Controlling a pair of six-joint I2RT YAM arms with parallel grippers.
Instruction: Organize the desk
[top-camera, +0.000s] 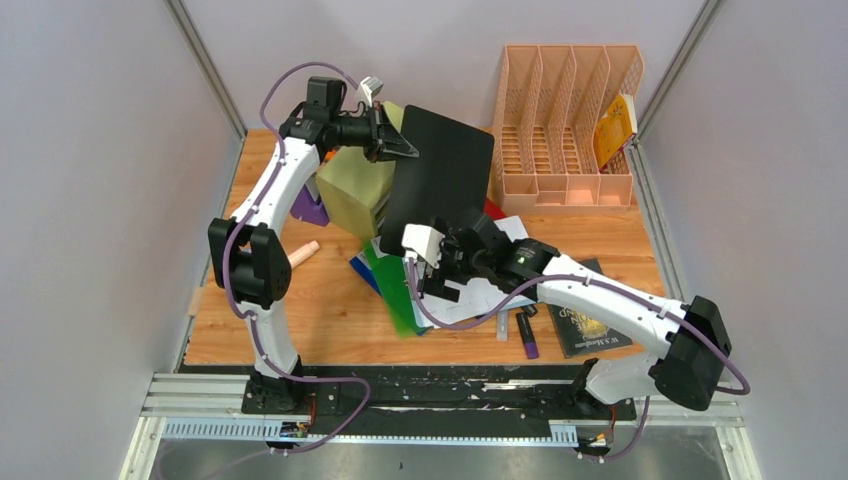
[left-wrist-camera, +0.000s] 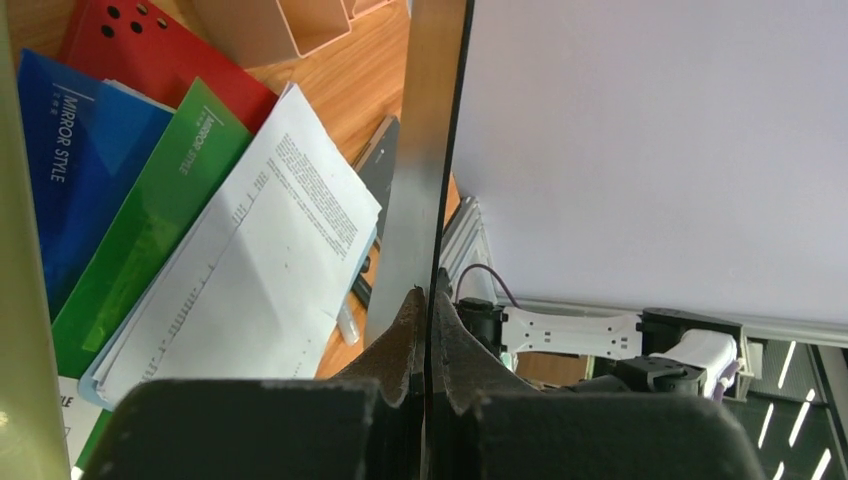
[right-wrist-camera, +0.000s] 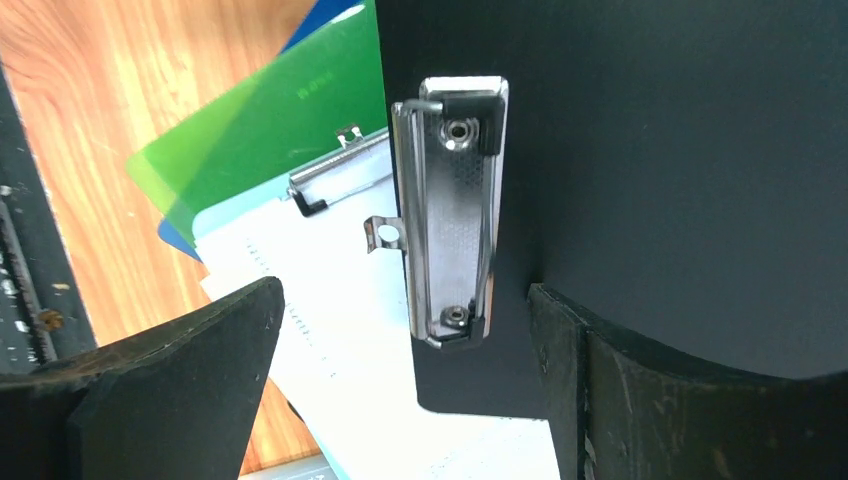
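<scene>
A black clipboard (top-camera: 440, 170) is raised over the paper stack, tilted beside a light green box (top-camera: 355, 190). My left gripper (top-camera: 405, 150) is shut on its edge, which runs up from between the fingertips in the left wrist view. My right gripper stands open at the metal clip (right-wrist-camera: 450, 210), one finger on each side. Under the clipboard lie white papers (left-wrist-camera: 250, 280), a green folder (left-wrist-camera: 150, 210), a blue folder (left-wrist-camera: 85, 160) and a red folder (left-wrist-camera: 190, 60).
A pink file organizer (top-camera: 545, 130) holding a yellow book (top-camera: 615, 130) stands back right. A dark book (top-camera: 585, 330), markers (top-camera: 527, 335) and a light roll (top-camera: 302, 255) lie on the wooden desk (top-camera: 250, 330).
</scene>
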